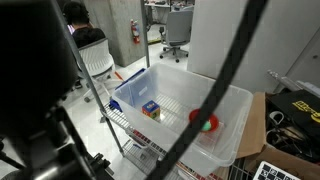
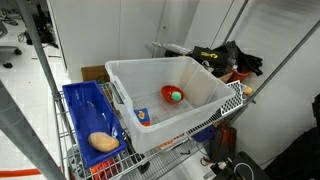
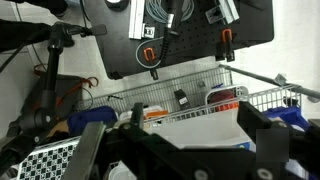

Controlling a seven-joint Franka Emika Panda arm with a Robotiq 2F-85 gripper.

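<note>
In the wrist view, my gripper has its dark fingers spread wide at the bottom, with no object visible held between them. Beyond them is part of the white plastic bin (image 3: 205, 131). Exterior view 1 shows that bin (image 1: 176, 75) on a wire rack, holding a small colourful box (image 1: 151, 109) and a red bowl (image 1: 203, 115) with a green round thing (image 1: 207, 126) in it. The same box (image 2: 142, 115) and bowl (image 2: 172, 89) appear in exterior view 2. A large dark part of the arm (image 1: 40, 80) blocks the left of exterior view 1.
A blue bin (image 2: 80, 95) with a tan object (image 2: 103, 141) stands beside the white one. Behind the white bin, a black item (image 2: 215, 58) lies near the wall. A dark tabletop (image 3: 110, 45) carries cables and tools. Rack posts cross exterior view 1.
</note>
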